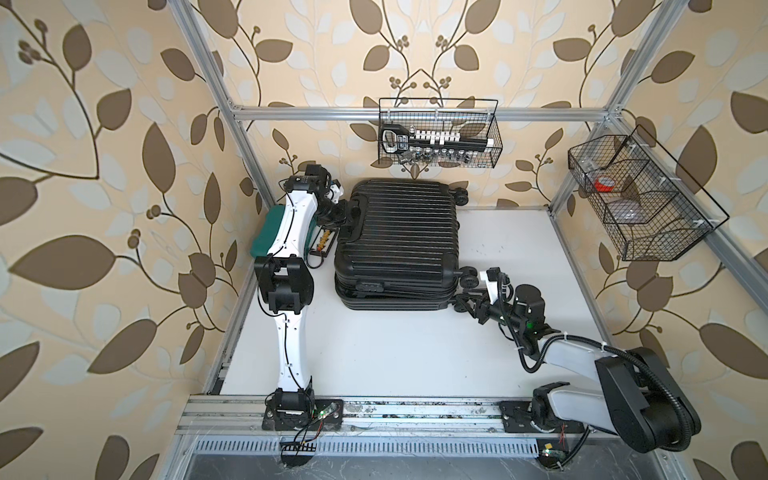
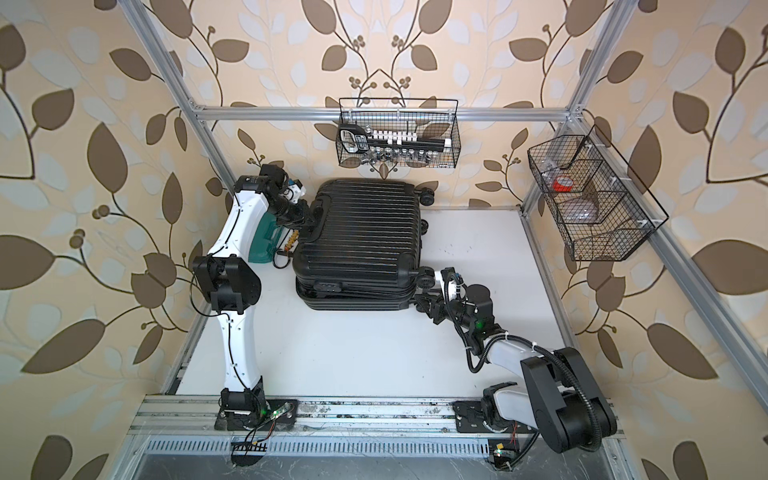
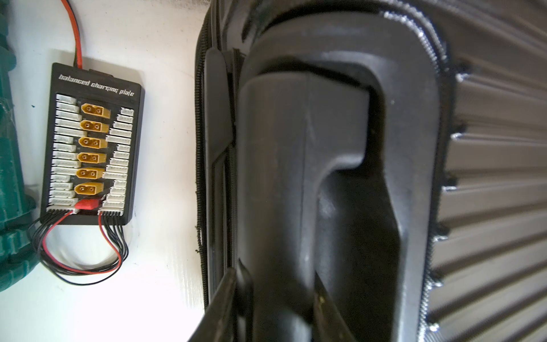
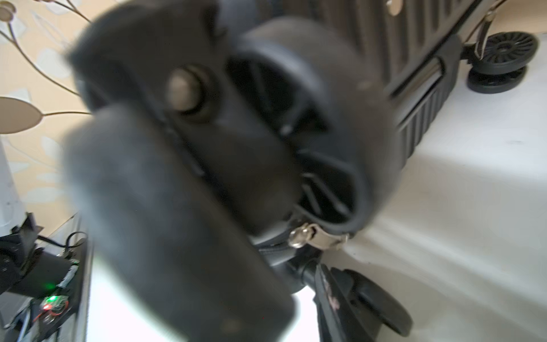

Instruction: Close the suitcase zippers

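The black ribbed suitcase (image 1: 404,232) lies flat on the table, its front right corner showing a gap between the halves. On its left side, my left gripper is shut on the carry handle (image 3: 276,188). A dark zipper edge (image 3: 199,171) runs along that side. My right gripper (image 1: 464,305) is by the wheels at the front right corner. In the right wrist view, large blurred wheels (image 4: 171,222) cover much of it; only one of its fingers (image 4: 336,307) shows. A silver metal zipper pull (image 4: 310,235) is above that finger, apparently untouched.
Left of the suitcase lie a charging plate (image 3: 94,145) with cables and a green case (image 3: 11,216). Wire baskets (image 1: 440,134) hang on the back and right walls. The table is clear in front and to the right.
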